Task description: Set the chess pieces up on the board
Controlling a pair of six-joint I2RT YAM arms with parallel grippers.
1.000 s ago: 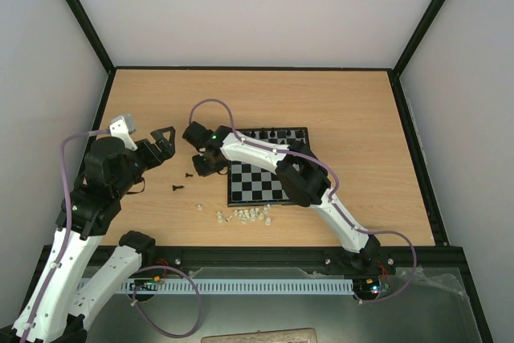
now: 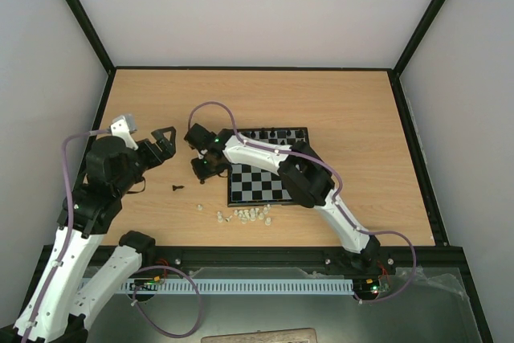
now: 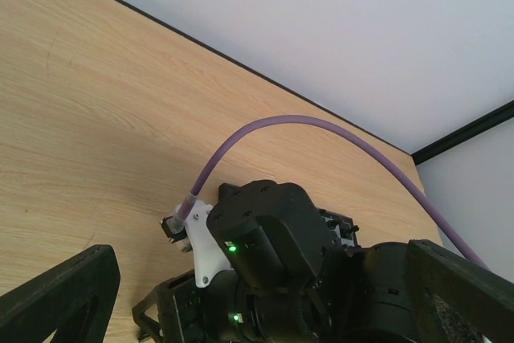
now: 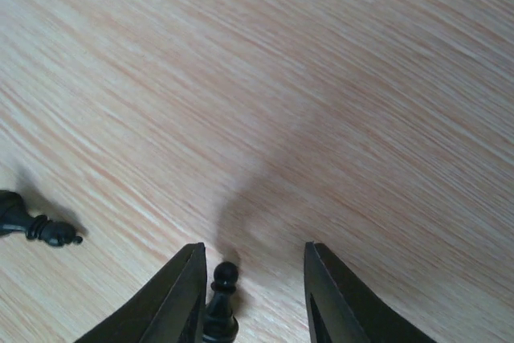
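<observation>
In the right wrist view a small black pawn (image 4: 219,311) shows between the fingers of my right gripper, close beside the left one. A gap remains between the pawn and the right finger; whether it stands or lies I cannot tell. Farther left, a black piece (image 4: 36,224) with a knobbed tip lies on its side. The chessboard (image 2: 257,197) is partly covered by my right arm, with several black pieces (image 2: 273,133) along its far side. Over the table's left part, my left gripper (image 2: 165,139) is open and empty.
Several pale pieces (image 2: 250,214) lie loose in front of the board, with one pale piece (image 2: 200,207) apart to their left. Bare tabletop (image 2: 361,134) stretches right of the board. The right arm crosses the board diagonally.
The right gripper has shifted slightly toward the table's front. A small dark piece that showed just left of it a second ago is no longer visible there. My left arm stays still.
</observation>
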